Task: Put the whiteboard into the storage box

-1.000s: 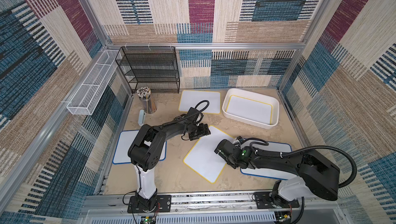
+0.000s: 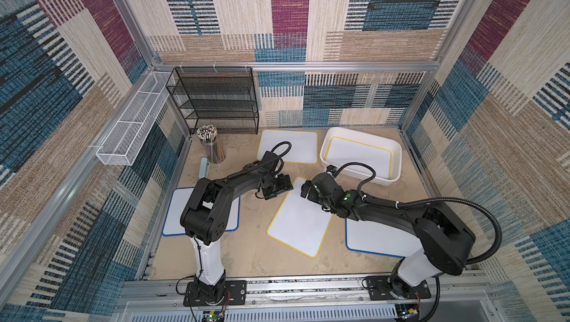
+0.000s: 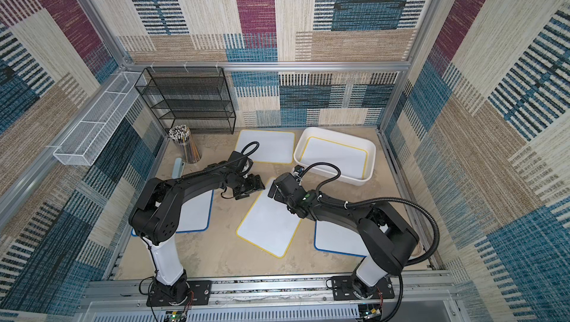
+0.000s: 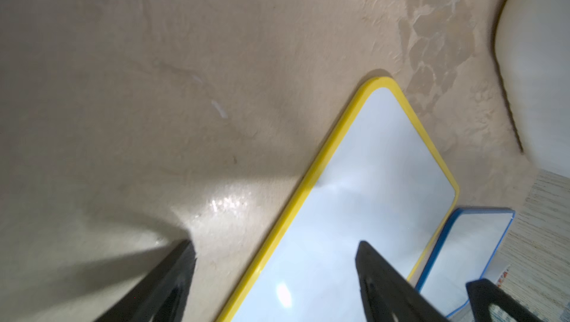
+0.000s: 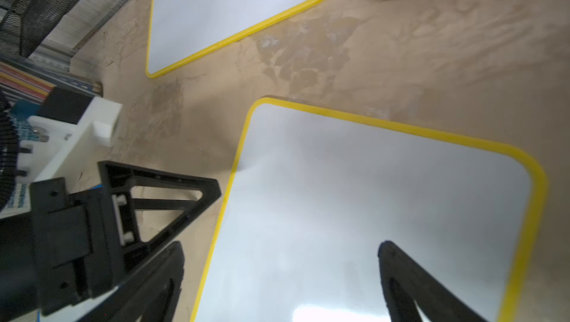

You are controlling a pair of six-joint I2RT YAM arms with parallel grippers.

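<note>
A yellow-edged whiteboard [image 2: 299, 224] lies flat and slanted at the middle of the table. The white storage box [image 2: 396, 161] stands at the back right, with one yellow-edged whiteboard [image 2: 359, 153] lying inside it. My left gripper is beside the middle board's far left side; its fingers [image 4: 160, 292] are spread apart with nothing held. Over that board's far end is my right gripper, open, both fingers [image 5: 409, 292] apart and empty. Another yellow-edged whiteboard [image 2: 289, 145] rests flat at the back, left of the box.
Blue-edged whiteboards lie on each side, a left board [image 2: 178, 218] and a right board [image 2: 380, 239], both partly under the arms. A pen holder [image 2: 216, 151], a light-blue object [image 2: 204, 167] and a black mesh rack [image 2: 213, 101] occupy the back left.
My right gripper has moved toward the back of the table. The middle whiteboard has turned and shifted slightly. My left gripper has drawn a little to the left.
</note>
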